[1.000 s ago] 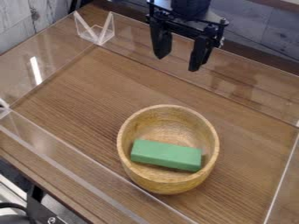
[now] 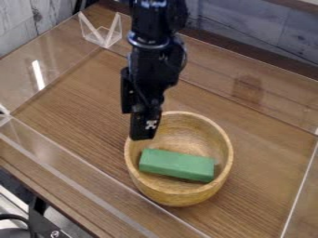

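My black gripper (image 2: 139,110) hangs over the table just left of and above the rear-left rim of a yellow round bowl (image 2: 211,141), its fingers pointing down. A green rectangular block (image 2: 177,165) lies inside the bowl, toward its front. Whether the dark fingers hold anything is hard to tell; nothing distinct shows between them.
The wooden table (image 2: 261,84) is largely clear to the right and at the back. Clear plastic pieces stand at the left edge and upper left. A dark cable lies at the lower-left corner, off the wood.
My arm has come forward from the back of the table, down and to the left, toward the bowl's rear-left side. The bowl and green block have not moved.
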